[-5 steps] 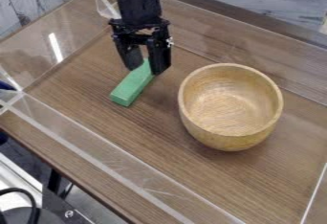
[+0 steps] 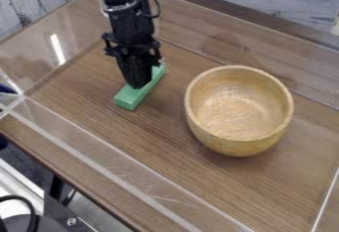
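A green elongated block (image 2: 135,95) lies on the wooden table, left of a round wooden bowl (image 2: 239,107). The black gripper (image 2: 138,79) hangs down from the top of the camera view over the block's upper part, hiding some of it. Its fingers are close together; whether anything is between them is too small to make out.
The bowl takes up the middle right of the table. The table's front and left are clear. A pale wooden wall runs along the top right.
The arm has shifted left and narrowed in view, its lower end now over the block. The block and bowl look about where they were.
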